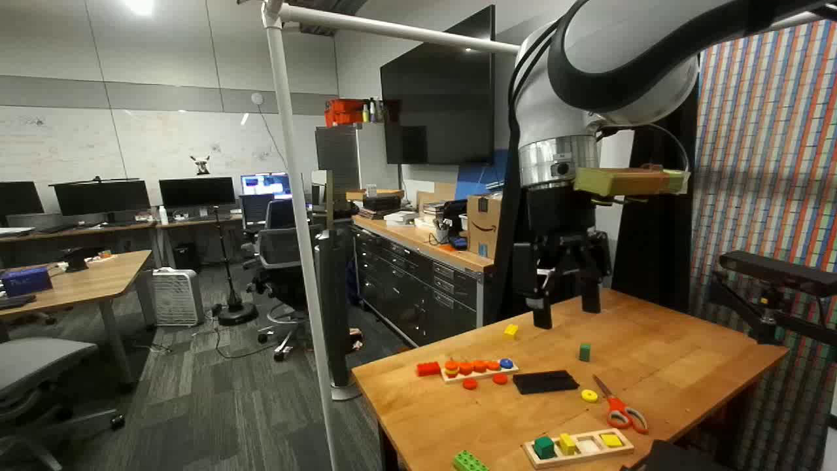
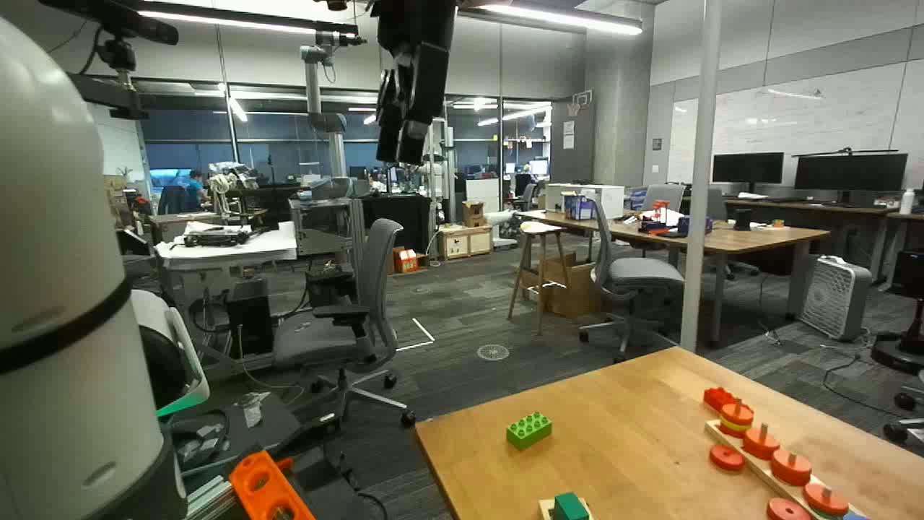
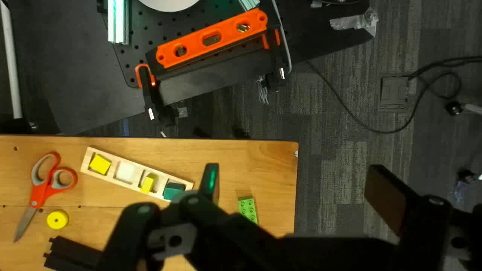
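My gripper (image 1: 566,313) hangs above the wooden table with its fingers wide apart, open and empty. In the wrist view the gripper looks down past the table's corner, and a green toy brick (image 3: 247,210) lies on the table below, between the fingers but well beneath them. A wooden tray (image 3: 140,186) carries two yellow blocks and a green block (image 3: 174,190), with one compartment empty. Exterior view 1 shows a loose green block (image 1: 584,352) and a yellow block (image 1: 511,331) on the table. Red rings (image 2: 791,465) sit on a pegged board, with others beside it.
Orange-handled scissors (image 3: 43,185), a yellow ring (image 3: 57,219) and a black flat piece (image 3: 74,253) lie on the table. Beyond its edge, an orange bar (image 3: 212,38) is fixed to a dark stand. The table's far right part is clear in exterior view 1.
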